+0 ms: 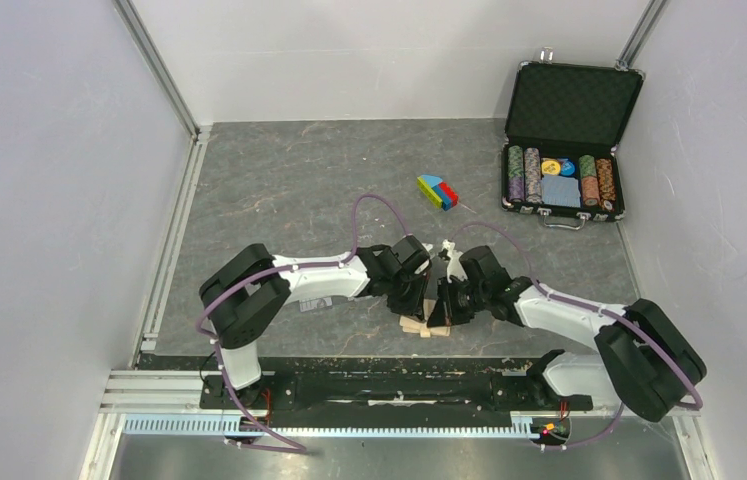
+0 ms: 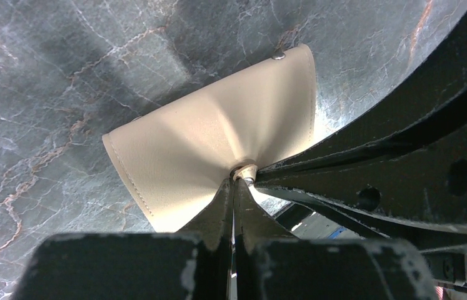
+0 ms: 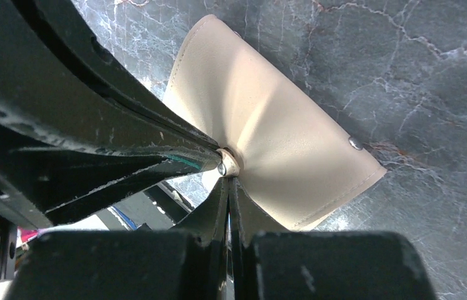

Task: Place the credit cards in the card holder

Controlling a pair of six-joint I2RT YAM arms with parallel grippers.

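Observation:
A beige leather card holder [image 1: 414,326] lies on the grey surface beneath both grippers; in the left wrist view its flap [image 2: 187,137] carries a small strap with a snap stud [image 2: 249,175]. My left gripper is shut with its tips at that strap, and my right gripper is shut at the same strap from the other side. Whether either pinches the strap is hard to tell. No cards show inside the holder. Light cards [image 1: 316,305] lie partly hidden under the left arm in the top view.
Colored blocks [image 1: 437,191] lie behind the grippers. An open case of poker chips [image 1: 589,180] stands at the back right. Walls border the table left, right and back; the back left of the surface is clear.

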